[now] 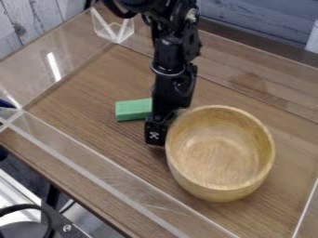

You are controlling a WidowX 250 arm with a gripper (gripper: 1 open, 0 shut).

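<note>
The black arm reaches down from the top centre to my gripper [163, 125], which is low on the table just left of the wooden bowl [221, 154]. A green block [132, 111] lies directly left of the gripper, partly behind it. The fingertips are dark and crowded against the bowl's rim, so whether they hold anything cannot be told.
The wooden table [87, 130] has clear room at left and upper right. A small clear plastic container [113, 26] stands at the back left. Clear strips cross the near left corner, and dark cables lie at the lower left.
</note>
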